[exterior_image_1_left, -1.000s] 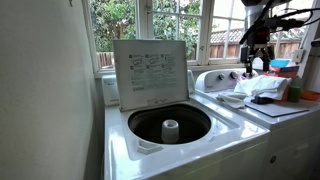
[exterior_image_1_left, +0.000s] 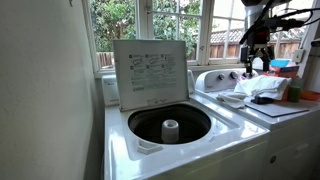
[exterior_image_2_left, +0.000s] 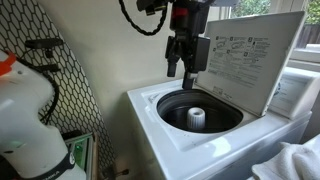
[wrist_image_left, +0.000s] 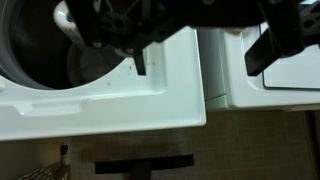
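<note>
My gripper (exterior_image_2_left: 181, 80) hangs high in the air, fingers pointing down and spread apart with nothing between them. It stands open in the wrist view too, where its dark fingers (wrist_image_left: 140, 62) sit wide apart above the edge of a white washing machine (wrist_image_left: 165, 105). In the first exterior view the gripper (exterior_image_1_left: 257, 62) appears at the right, in front of the window. The top-loading washer (exterior_image_1_left: 200, 150) has its lid (exterior_image_1_left: 152, 75) raised upright. Around its central agitator (exterior_image_1_left: 170, 132), the visible part of the dark drum shows no clothes.
A white cloth (exterior_image_1_left: 262, 87) lies on the neighbouring machine, beside a green bottle (exterior_image_1_left: 294, 91) and an orange item (exterior_image_1_left: 287, 72). Windows (exterior_image_1_left: 180, 25) stand behind; a wall (exterior_image_1_left: 45, 90) runs along the left. A narrow gap separates the two machines.
</note>
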